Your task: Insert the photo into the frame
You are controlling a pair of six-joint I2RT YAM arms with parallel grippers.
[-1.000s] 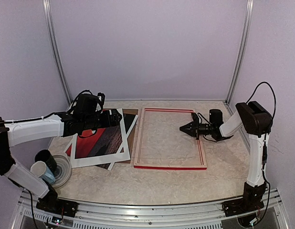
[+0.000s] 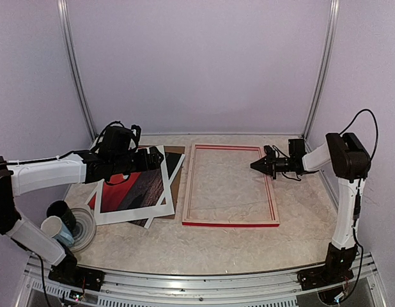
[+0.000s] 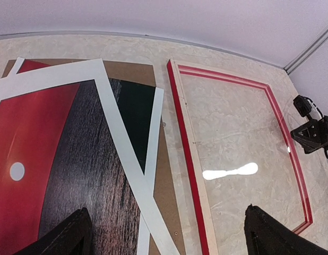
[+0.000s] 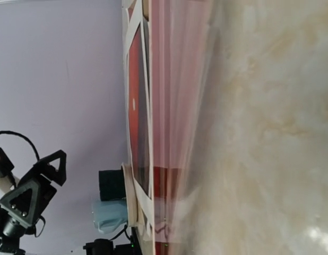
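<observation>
A red and dark photo with a white border (image 2: 114, 195) lies at left, overlapping other sheets. Right of it, the red and wooden frame (image 2: 231, 224) lies flat with no photo inside. My left gripper (image 2: 158, 158) hovers over the photo's upper right part. In the left wrist view its fingers (image 3: 62, 237) are wide apart, with nothing held between them. My right gripper (image 2: 254, 167) is at the frame's right rail; whether its fingers are apart is too small to tell. The right wrist view shows a blurred pink rail (image 4: 166, 95) close up, but no fingers.
A brown board (image 3: 165, 175) and another white-edged sheet (image 3: 153, 135) lie under the photo. At front left stand a dark cup (image 2: 61, 216), a light blue mug (image 2: 55, 228) and a pale plate (image 2: 86, 229). Bare table spreads in front of the frame.
The frame has slid slightly right. My right gripper has moved right and a little back, its tips now nearer the right rail. The left arm has not moved.
</observation>
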